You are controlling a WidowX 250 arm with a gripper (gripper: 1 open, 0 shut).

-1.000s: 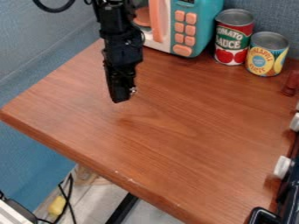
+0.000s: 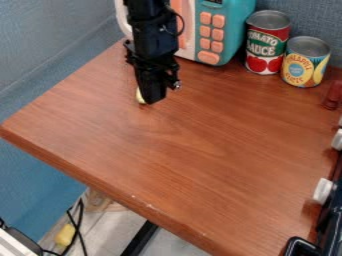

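My black gripper [image 2: 151, 92] hangs low over the back left of the wooden table [image 2: 187, 170], in front of the toy microwave. A small pale yellow object [image 2: 140, 96] shows just left of its lower end, partly hidden behind it; I cannot tell if it is held, or how the fingers stand.
A teal toy microwave [image 2: 214, 30], a tomato sauce can [image 2: 266, 45], a yellow-labelled can [image 2: 305, 64] and a small red bottle [image 2: 334, 95] line the back. Black appliances [image 2: 325, 225] sit along the right edge. The table's middle and front are clear.
The gripper has moved back and slightly right, toward the microwave. The pale yellow object beside its lower end is now visible.
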